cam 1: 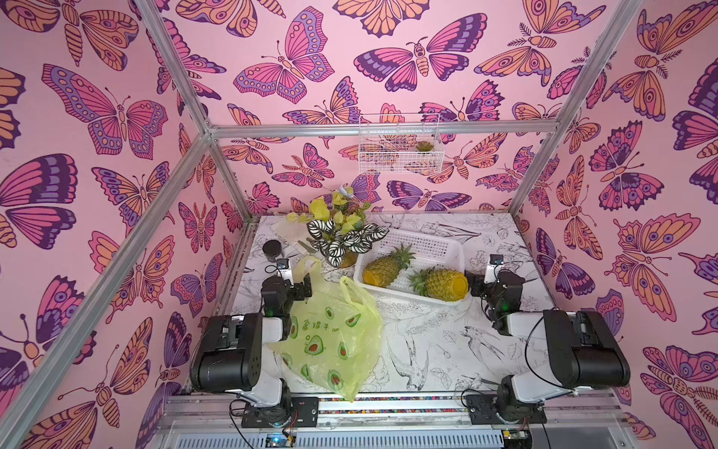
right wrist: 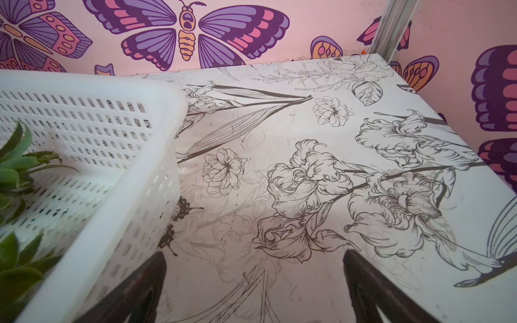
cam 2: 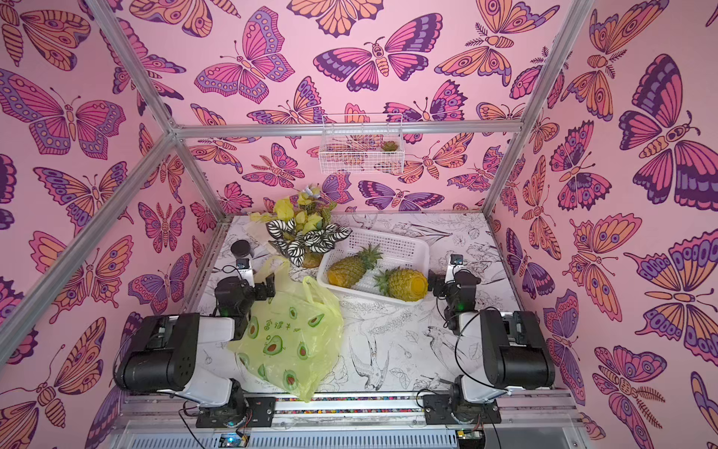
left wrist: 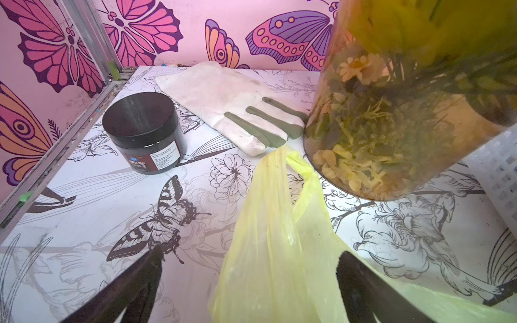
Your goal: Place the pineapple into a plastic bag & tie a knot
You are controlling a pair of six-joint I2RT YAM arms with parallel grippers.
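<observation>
A yellow-green plastic bag [cam 1: 329, 344] with avocado prints lies on the front left of the table. Two pineapples [cam 1: 381, 271] lie in a white perforated basket [cam 1: 407, 301] at middle right. My left gripper stands open over the bag's upper part; its handle end [left wrist: 272, 177] stretches between and beyond the fingers, not visibly gripped. My right gripper stands open at the basket's right side, nothing between its fingers.
A vase of leafy plants [left wrist: 393, 134] stands behind the bag. A black jar [left wrist: 140, 134] and a white glove [left wrist: 215, 97] lie at the back left. The front middle and right of the table are clear.
</observation>
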